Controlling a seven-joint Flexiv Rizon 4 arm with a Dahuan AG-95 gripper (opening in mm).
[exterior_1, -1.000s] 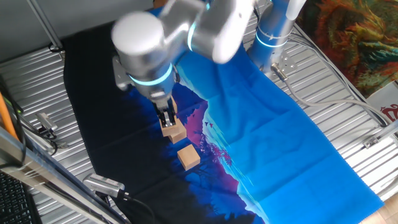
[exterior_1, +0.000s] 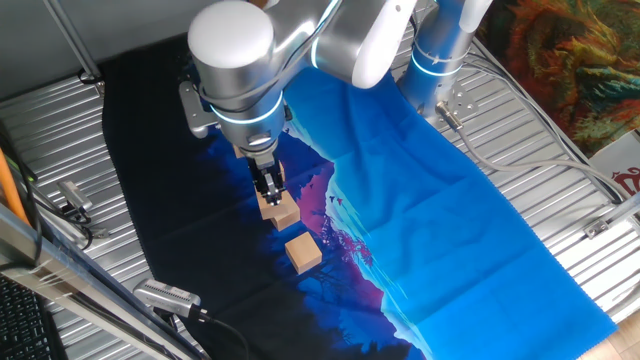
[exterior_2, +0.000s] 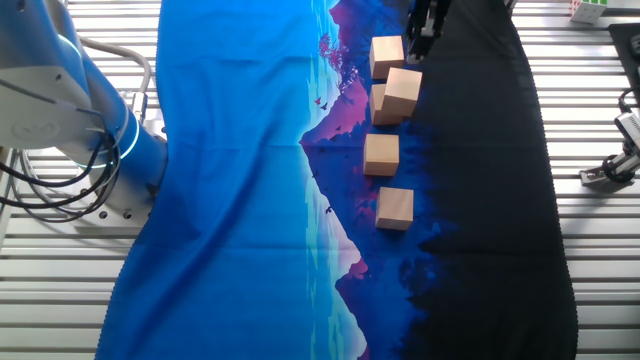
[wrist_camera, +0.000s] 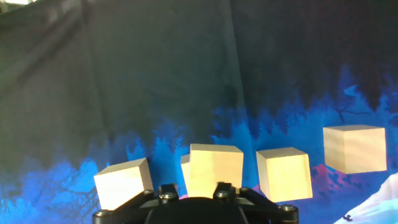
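Several plain wooden cubes lie roughly in a line on the printed cloth. In exterior view 2, a tilted-looking upper cube (exterior_2: 404, 88) rests on a lower cube (exterior_2: 380, 106), which it partly covers. A single cube (exterior_2: 386, 52) lies at one end of the row, and two more, a middle cube (exterior_2: 381, 152) and an end cube (exterior_2: 395, 207), lie on the other side. My gripper (exterior_1: 271, 194) points down over the stacked pair in exterior view 1. The wrist view shows my gripper with its fingers apart and no cube between them.
The blue and black cloth (exterior_1: 450, 240) covers most of the slatted metal table (exterior_1: 60, 145) and has wide bare areas either side of the cubes. A small camera (exterior_1: 167, 297) stands at the cloth's edge. A metal frame bar (exterior_1: 90, 290) crosses the near left.
My arm's upper wrist part has shifted slightly right and become more upright, while the fingertips stay over nearly the same spot. The visible cubes have not moved.
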